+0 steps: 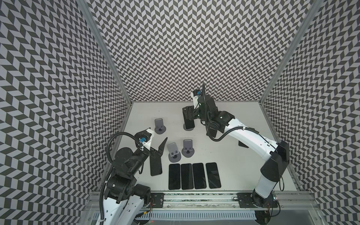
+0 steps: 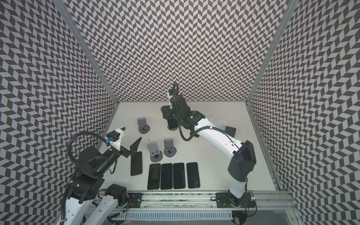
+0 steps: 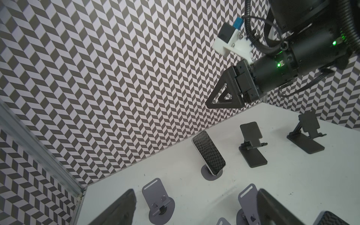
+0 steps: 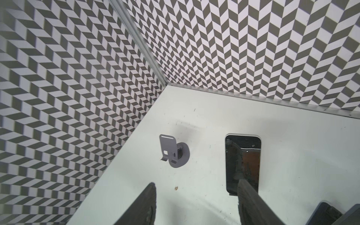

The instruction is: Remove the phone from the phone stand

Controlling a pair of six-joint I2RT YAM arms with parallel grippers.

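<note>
A black phone leans upright on a grey round-based stand at the back of the table. My right gripper is open and empty, its fingers wide apart. From the left wrist view, it hangs above the phone and to its right; in the top left view it partly covers the phone. My left gripper is also open with nothing between its fingers. In the top views it hovers over the front left, near a phone lying flat.
Empty grey stands occupy the left and middle. Black stands are at the right. Several phones lie flat along the front. The front right of the table is clear.
</note>
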